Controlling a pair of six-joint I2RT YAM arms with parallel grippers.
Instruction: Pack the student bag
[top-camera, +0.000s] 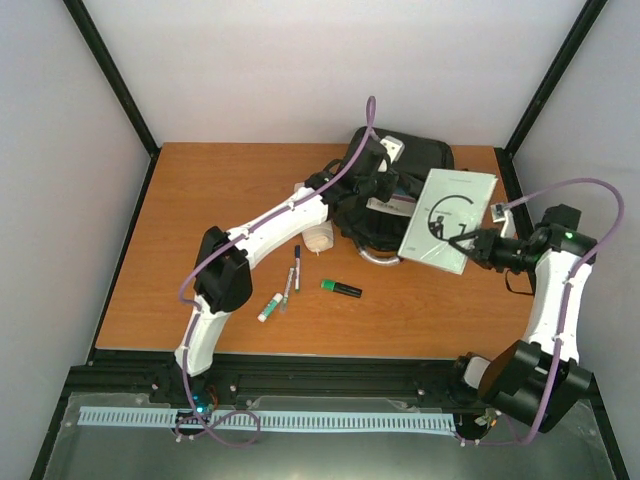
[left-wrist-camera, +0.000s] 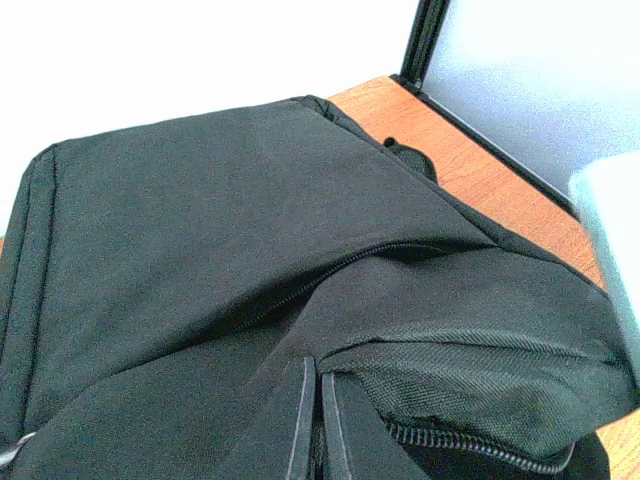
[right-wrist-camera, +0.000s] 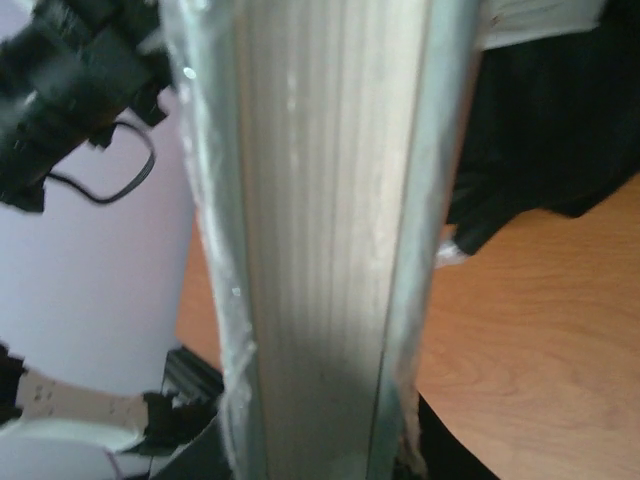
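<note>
The black bag (top-camera: 425, 150) lies on the table at the back, its zipped opening parted towards the front. In the left wrist view my left gripper is shut on the edge of the bag's opening flap (left-wrist-camera: 470, 375), and the fabric is drawn up to the fingertips. My right gripper (top-camera: 462, 243) is shut on a pale green book (top-camera: 465, 195), which hangs over the bag's right front side. The book's page edge (right-wrist-camera: 320, 230) fills the middle of the right wrist view and hides the right fingertips there. Whether the book touches the bag, I cannot tell.
In front of the bag lie a black marker with a green end (top-camera: 341, 288), a white and green marker (top-camera: 270, 307) and slim pens (top-camera: 297, 268). A beige case (top-camera: 318, 237) is partly hidden under my left arm. The table's left side is clear.
</note>
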